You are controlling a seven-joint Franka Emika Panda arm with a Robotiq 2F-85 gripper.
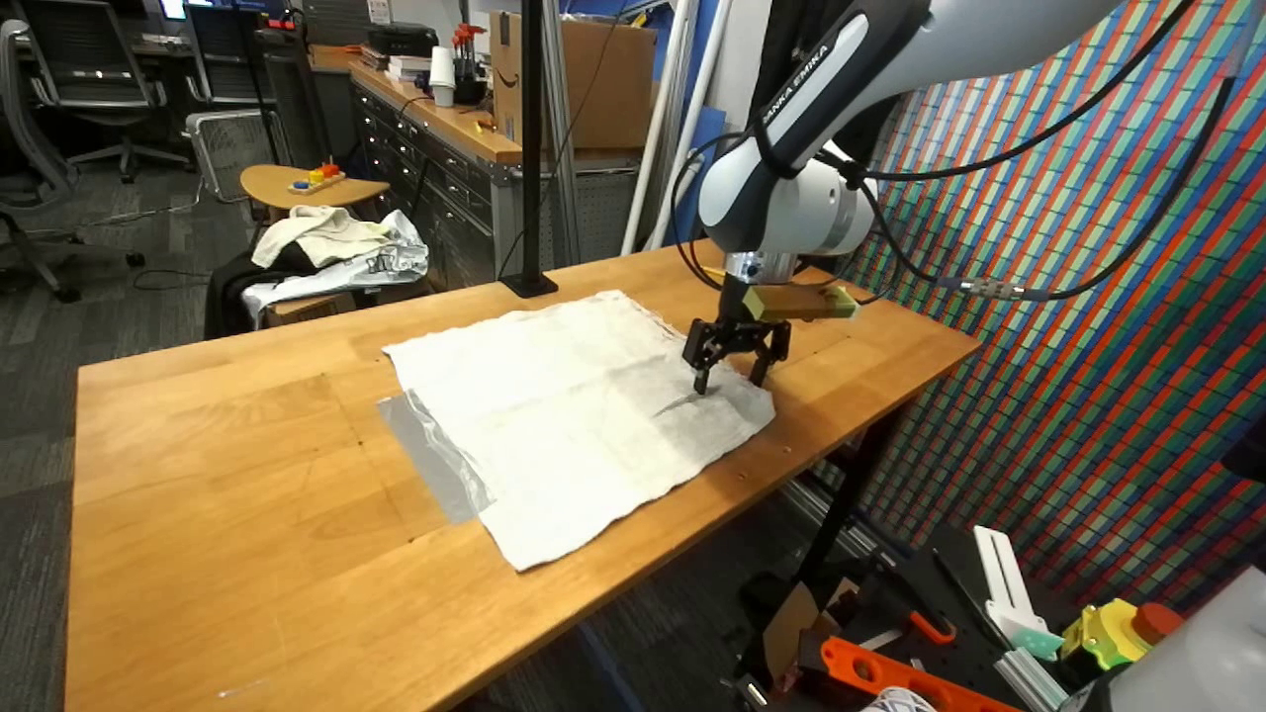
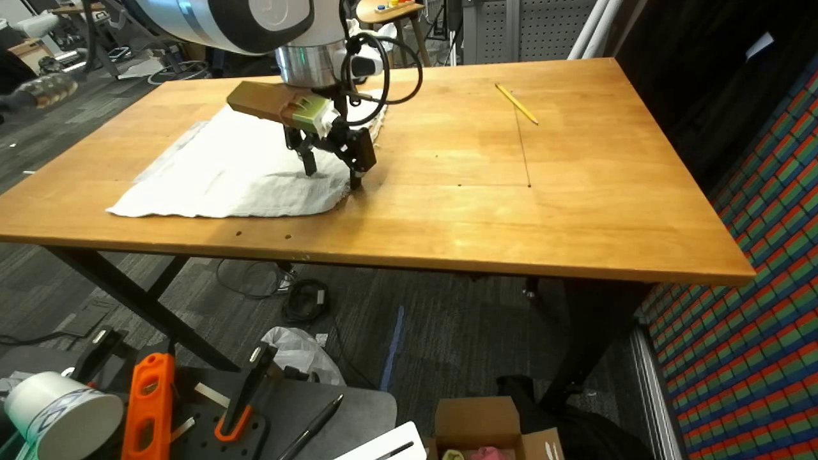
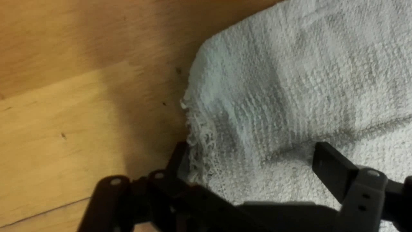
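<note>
A white cloth (image 1: 570,415) lies spread on the wooden table, and a small fold rises near its corner by the gripper. Astride the cloth's frayed edge (image 3: 202,143) stands my gripper (image 1: 733,386), open and pointing down. In the wrist view one finger (image 3: 334,170) is over the cloth, while the other is at the frayed edge, beside bare wood. From the other side, the gripper (image 2: 331,177) shows its two fingers apart, low at the near right corner of the cloth (image 2: 230,168). Whether the fingertips touch the cloth cannot be made out.
A grey, shiny flat sheet (image 1: 429,463) pokes out from under the cloth's left side. A yellow pencil (image 2: 517,103) lies on the table's far part. Bare wood surrounds the cloth, widest at the table's left (image 1: 226,522). A black post (image 1: 530,154) stands at the back edge.
</note>
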